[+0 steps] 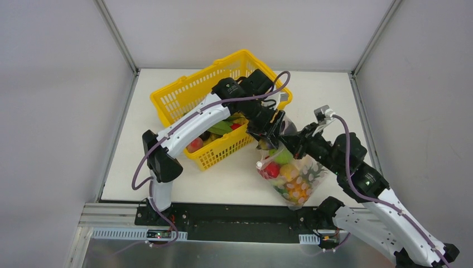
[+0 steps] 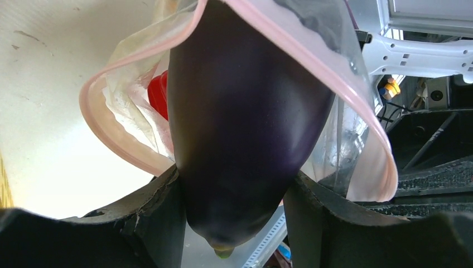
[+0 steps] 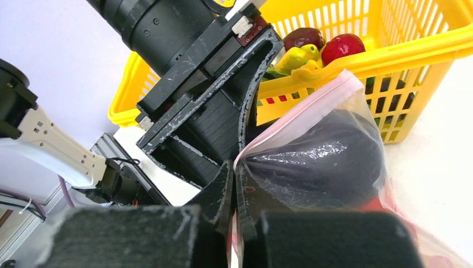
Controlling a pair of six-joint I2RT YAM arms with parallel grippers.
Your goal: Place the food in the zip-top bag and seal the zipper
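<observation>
A dark purple eggplant (image 2: 240, 106) is clasped between the fingers of my left gripper, its stem end pointing back toward me. Its far part reaches into the mouth of the clear zip bag (image 2: 128, 114), whose pink rim (image 2: 348, 97) spreads around it. In the right wrist view, the eggplant shows dark through the bag wall (image 3: 329, 156). My right gripper is shut, with the bag's pink rim running in between its fingertips. Several foods, including a green apple (image 1: 283, 155) and a red one (image 1: 272, 169), fill the bag below.
A yellow basket (image 1: 220, 153) with more food stands behind and left of the bag; the left arm reaches across it. Both grippers are close together at the bag mouth. White table is clear at front left and back right. The bag's bottom reaches the table's front edge.
</observation>
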